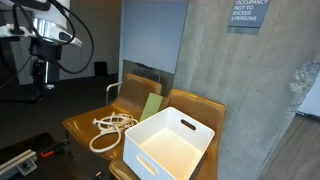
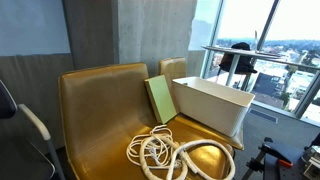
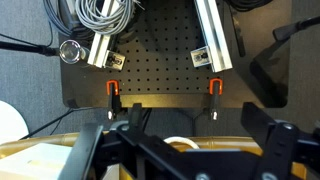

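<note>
My gripper is open, its black fingers wide apart with nothing between them. It hangs over the perforated mounting plate (image 3: 165, 65). At the upper left of the first exterior view is the arm (image 1: 42, 27), away from the chairs. A white open bin (image 1: 147, 160) rests on the seats and looks empty from there. Behind it a green box (image 1: 151, 107) leans against a chair back. Loops of pale rope (image 2: 165, 150) lie on the seat in front of the green box.
Tan chairs (image 2: 95, 105) stand side by side before a concrete wall (image 1: 235, 85). A white table (image 2: 240, 52) is by the windows. Coiled grey cable (image 3: 105, 15) and metal rails (image 3: 212, 35) occupy part of the mounting plate.
</note>
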